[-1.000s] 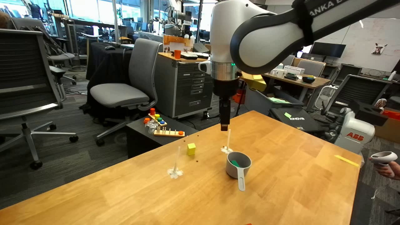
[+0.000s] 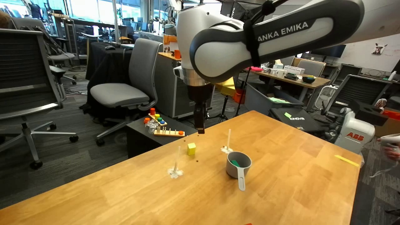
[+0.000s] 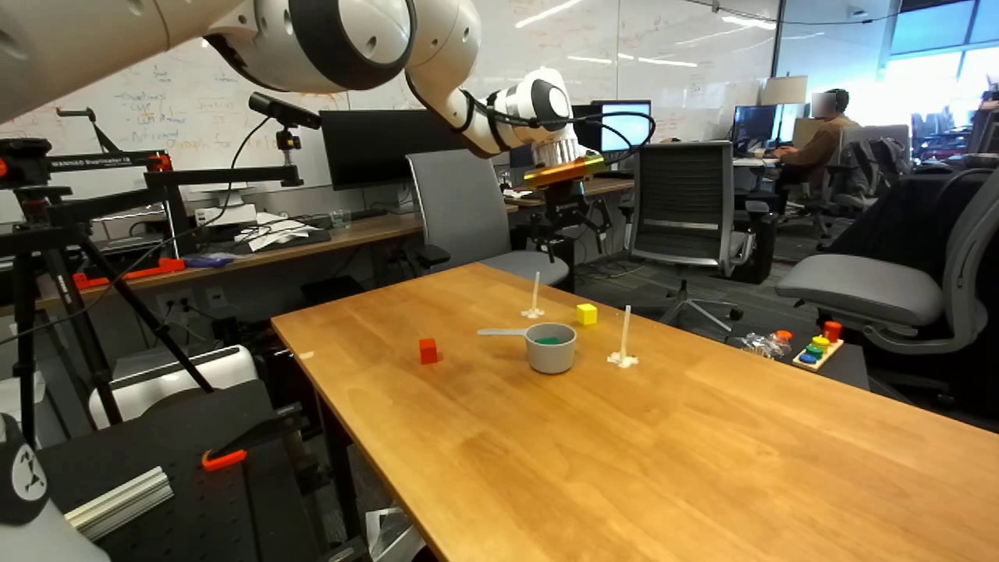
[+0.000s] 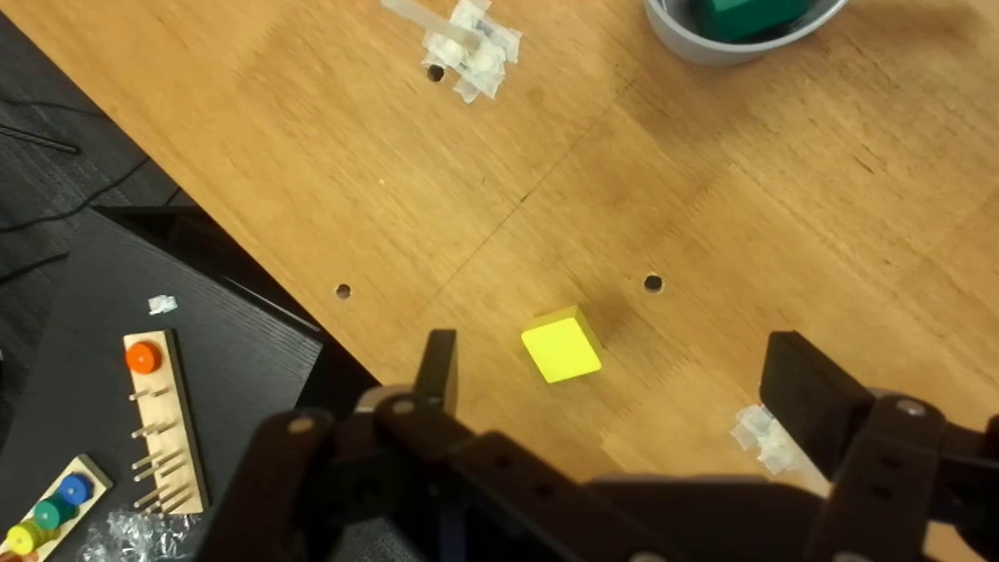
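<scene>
A yellow cube (image 4: 563, 348) rests on the wooden table, below my gripper and between its widely spread fingers as the wrist view looks down. The gripper is open and empty, well above the tabletop. To one side stands a grey cup with a handle (image 2: 236, 165), a green block (image 3: 547, 341) inside it. A red cube (image 3: 428, 351) sits on the table beyond the cup's handle in exterior view 2; in exterior view 1 only a sliver of red shows at the bottom edge.
Two thin upright sticks, one stick (image 2: 229, 139) near the cup and another stick (image 2: 177, 160) on the cube's other side, are taped to the table. The yellow cube lies near the table edge, beside a lower black stand (image 2: 138, 137) with peg toys. Much of the tabletop is clear.
In exterior view 1 the arm has swung left, bringing my gripper from near the stick by the cup to near the yellow cube. Cube and cup have stayed put.
</scene>
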